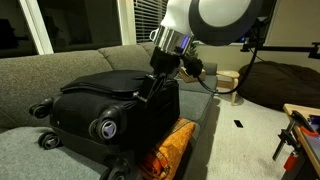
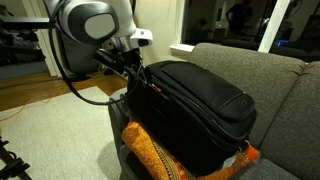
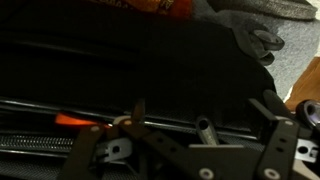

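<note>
A black wheeled suitcase [image 1: 118, 112] lies on its side on the grey couch, its wheels toward the left in exterior view 1. It rests partly on an orange patterned cushion [image 2: 155, 150]. At the suitcase's upper edge, my gripper points down with its fingers apart and nothing held. In the wrist view, a silver-grey metal zipper pull [image 3: 207, 130] shows between the two fingers, close to the zipper track [image 3: 35, 143]. A red-orange strip [image 3: 78, 120] lies along the seam left of it. Whether the fingers touch the fabric cannot be told.
The couch backrest [image 2: 262, 72] runs behind the suitcase. A wooden table [image 1: 305, 118] with tools stands at the right in exterior view 1. Pale carpet [image 1: 235, 145] is mostly clear, apart from a small dark object [image 1: 239, 124].
</note>
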